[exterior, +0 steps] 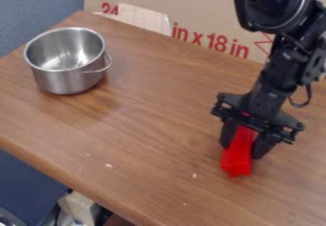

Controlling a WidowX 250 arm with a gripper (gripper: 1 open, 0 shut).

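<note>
My black gripper (247, 144) is lowered at the right of the wooden table, its fingers straddling a red object (235, 160) that stands or lies on the tabletop between them. Whether the fingers press on it is not clear. A steel pot (67, 61) with wire handles sits at the back left of the table.
The table (140, 134) is bare across the middle and front. A cardboard panel (204, 10) with red lettering rises behind it, and a blue surface shows beyond the left edges.
</note>
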